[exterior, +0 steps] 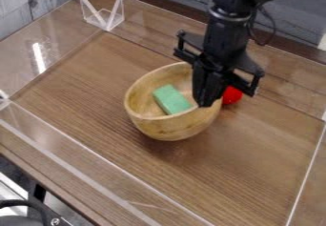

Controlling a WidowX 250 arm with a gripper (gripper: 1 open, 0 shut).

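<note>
A tan bowl [178,127] sits on the wooden table with a green block [173,100] inside. My dark gripper [209,89] hangs over the bowl's right side, its fingers pointing down; it is shut on the bowl's right rim, tipping the bowl up. A red object [232,95] lies just right of the bowl, partly hidden behind the gripper.
A clear V-shaped stand sits at the back left. The table [76,106] is clear to the left and in front. A dark cable shows at the lower left edge.
</note>
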